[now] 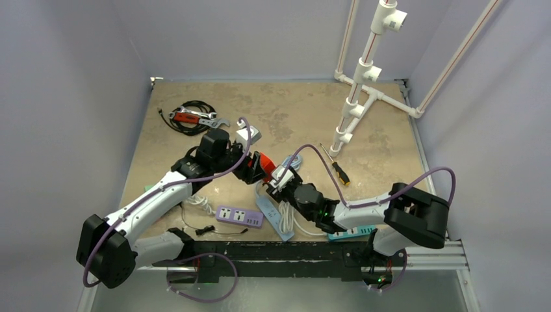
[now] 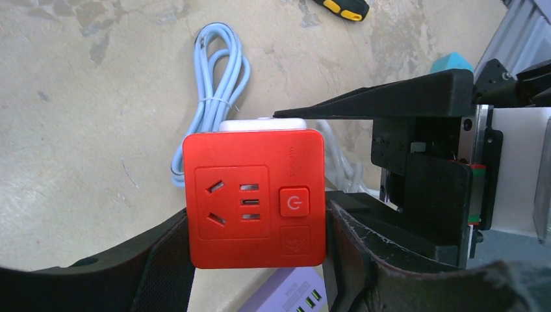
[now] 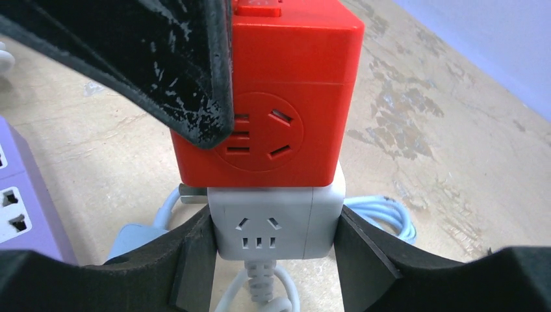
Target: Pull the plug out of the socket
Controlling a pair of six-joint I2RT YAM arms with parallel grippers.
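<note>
A red cube socket (image 2: 253, 195) with a power button stands between the fingers of my left gripper, one close to each side; whether both press on it is hard to tell. In the right wrist view one left finger (image 3: 188, 84) lies across the face of the red cube (image 3: 292, 123). Directly beneath it is a white cube plug (image 3: 273, 221) with outlets and a white cord. My right gripper is shut on this white cube. The two cubes meet, and a short grey piece shows at their left edge. Any prongs between them cannot be made out.
A purple power strip (image 1: 239, 216) and a light blue one (image 1: 274, 218) lie in front, near cords. A screwdriver (image 1: 339, 170) rests right of the grippers. Tools and a coiled black cable (image 1: 195, 117) sit at the back left. The back middle of the table is clear.
</note>
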